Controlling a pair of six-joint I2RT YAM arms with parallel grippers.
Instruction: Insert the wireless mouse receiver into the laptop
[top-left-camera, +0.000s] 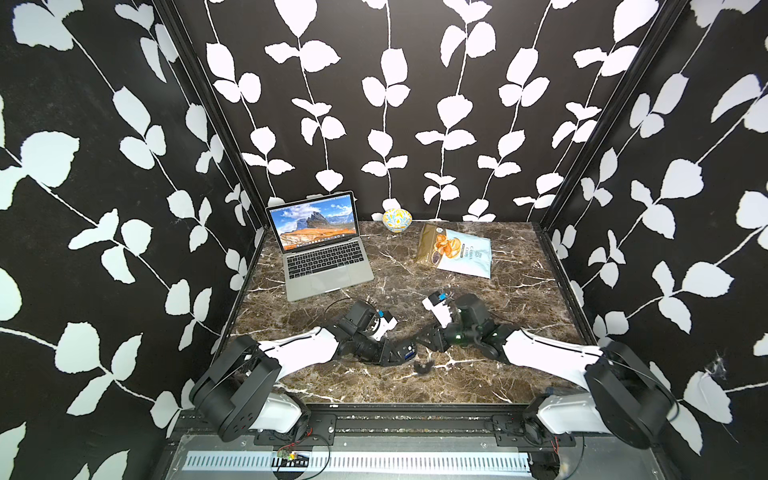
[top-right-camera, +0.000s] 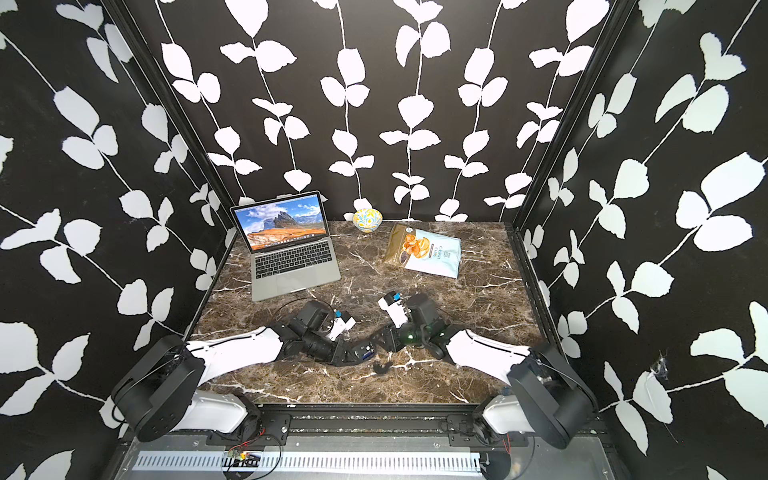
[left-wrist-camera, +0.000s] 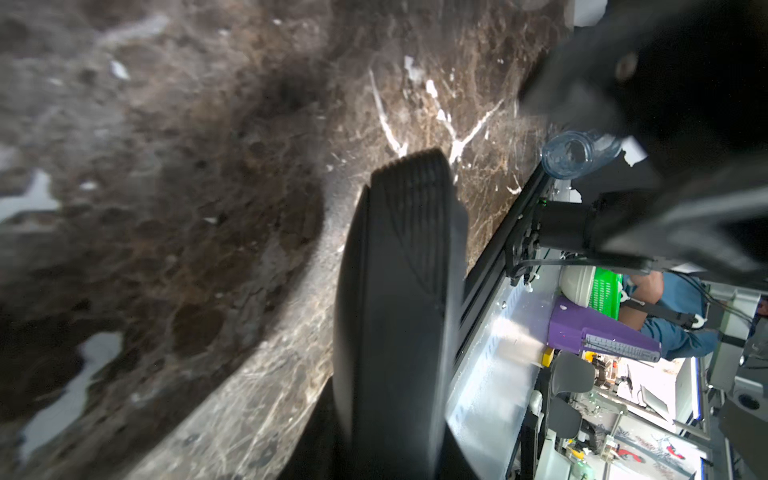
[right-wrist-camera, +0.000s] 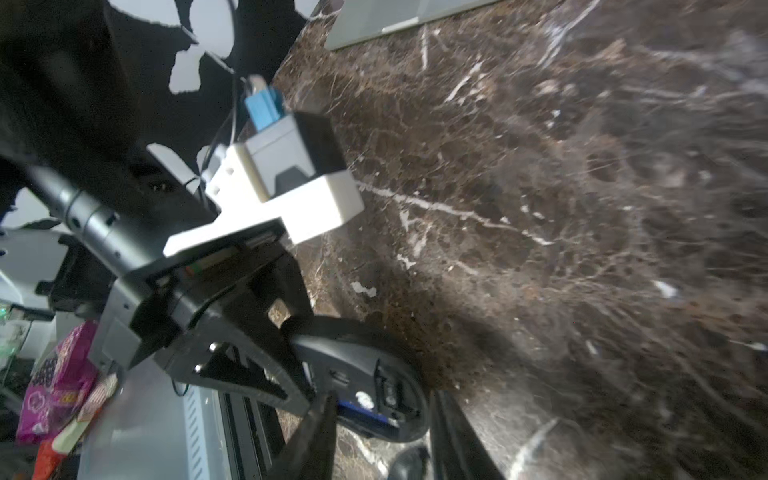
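Observation:
A black computer mouse (right-wrist-camera: 316, 345) is held in my left gripper (top-left-camera: 390, 352), which is shut on it. The mouse (left-wrist-camera: 408, 320) fills the middle of the left wrist view. Its underside faces my right gripper, with an uncovered compartment showing blue and white parts inside. The right gripper's fingers (right-wrist-camera: 318, 436) are spread apart close to the mouse's end. A small dark piece (right-wrist-camera: 409, 462) shows behind that gap, apparently low on the table; I cannot tell what it is. The open laptop (top-left-camera: 328, 280) stands at the back left, screen lit. No receiver can be made out clearly.
A patterned bowl (top-left-camera: 397, 220) and a snack bag (top-left-camera: 456, 252) lie at the back of the marble table (top-left-camera: 392, 264). Between the laptop and the arms the tabletop is clear. Both grippers are very close together near the front.

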